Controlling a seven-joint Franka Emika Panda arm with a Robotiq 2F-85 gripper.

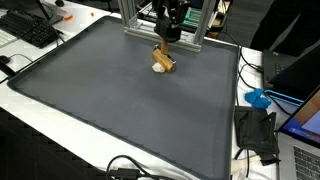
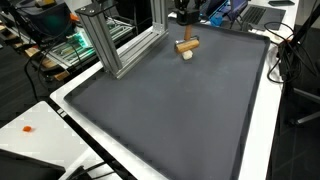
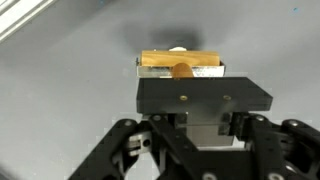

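Near the table's far edge, a wooden block-like piece (image 1: 164, 59) is held by my gripper just above the dark mat, with an orange-brown upright part above it. My gripper (image 1: 168, 38) is over this wooden piece (image 2: 187, 46), at the upright part. In the wrist view, the long wooden edge (image 3: 170, 58) shows beyond the dark bar of my gripper, and a rounded orange part (image 3: 181, 71) rises toward the bar. That bar hides the contact, but the fingers grip the upright part. A small whitish lump (image 1: 158, 68) touches or nearly touches the wooden piece's near side.
Behind the gripper stands a pale metal frame (image 2: 133, 42). The dark mat (image 1: 130, 110) is broadly clear toward the front. Cables, a blue item (image 1: 257, 98) and a black pouch (image 1: 256, 133) lie along the right side.
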